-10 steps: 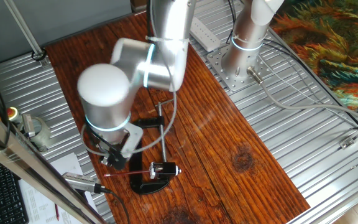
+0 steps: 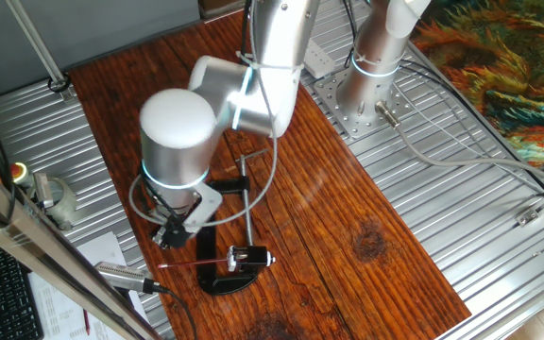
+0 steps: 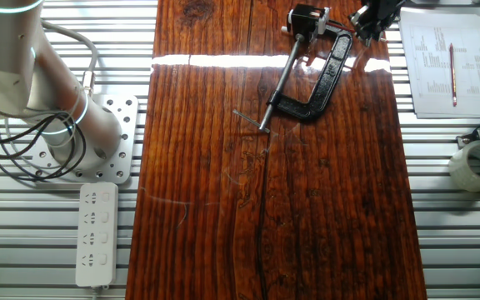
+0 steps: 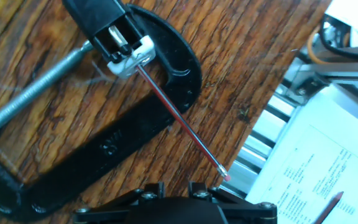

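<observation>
A dark red pencil (image 4: pixel 182 122) sticks out of the white-fronted end of a small black device (image 4: pixel 98 15), its pink eraser end free. The black device rests on a black C-clamp (image 4: pixel 107 146) with a silver screw, lying on the wooden board. At the bottom of the wrist view my gripper is open, a clear gap between its black fingers. The eraser end lies ahead and to the right of them, apart from both. Exterior view 1 shows the gripper (image 2: pixel 169 232) near the pencil's free end (image 2: pixel 173 265). The pencil's inserted end is hidden.
Beyond the board's edge, a printed sheet (image 3: pixel 436 62) carries another pencil (image 3: pixel 452 75). A tape roll (image 3: pixel 478 165) stands nearby. The white power strip (image 3: pixel 97 233) lies on the opposite side. Much of the wooden board (image 3: pixel 223 208) is bare.
In exterior view 1 my arm has swung slightly right. The clamp, black device and pencil look unmoved.
</observation>
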